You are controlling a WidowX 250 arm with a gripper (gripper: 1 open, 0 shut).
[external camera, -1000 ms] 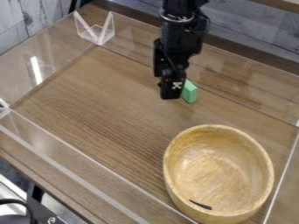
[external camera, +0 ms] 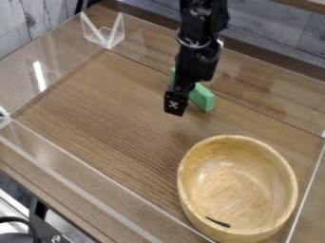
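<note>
My black gripper is low over the wooden table, in the upper middle of the camera view, with its fingers open and angled down. A green block lies at the fingers, partly hidden behind them; whether they touch it cannot be told.
A large yellow bowl fills the lower right. A clear plastic object stands at the upper left. The left and middle of the table are clear, and a wall runs along the back right.
The gripper has shifted and turned over the green block, its fingers now angled down to the lower left, and more of the block's length shows.
</note>
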